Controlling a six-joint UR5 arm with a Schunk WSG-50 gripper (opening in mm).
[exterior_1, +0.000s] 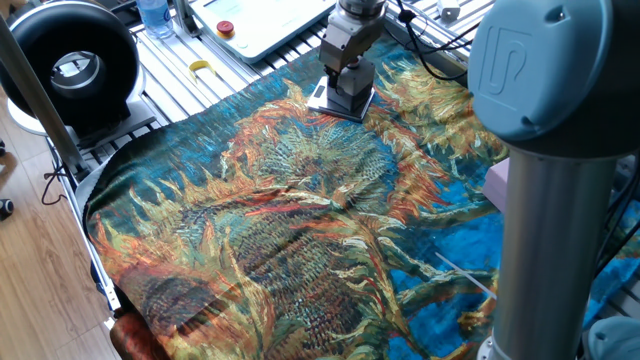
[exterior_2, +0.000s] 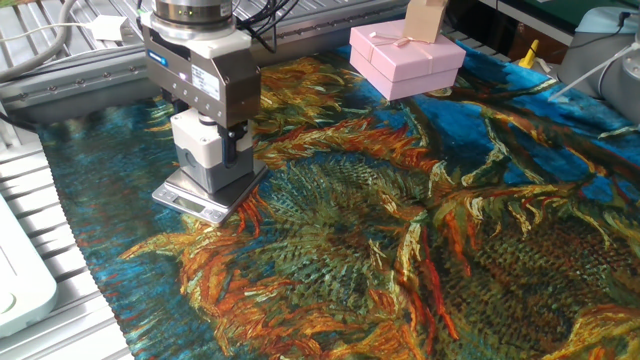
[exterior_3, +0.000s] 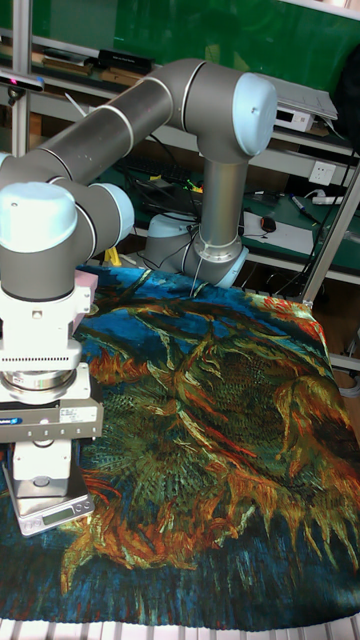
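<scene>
A small flat digital scale (exterior_2: 180, 203) with a metal top lies on the painted sunflower cloth, near the cloth's edge. A white and grey block (exterior_2: 202, 160) stands upright on its plate. Directly above, my gripper (exterior_2: 208, 138) points straight down with its dark fingers (exterior_2: 238, 143) low at the block's sides. Whether they press on the block or merely stand around it cannot be made out. In exterior view 3 the block (exterior_3: 43, 466) and scale (exterior_3: 50, 514) show at the lower left beneath the wrist.
A pink gift box (exterior_2: 405, 62) sits on the cloth (exterior_2: 330, 240), a brown item on top. Beyond the cloth edge are a pale tray with a red button (exterior_1: 226, 28), a yellow ring (exterior_1: 202, 68) and a bottle (exterior_1: 155, 17). The cloth's middle is clear.
</scene>
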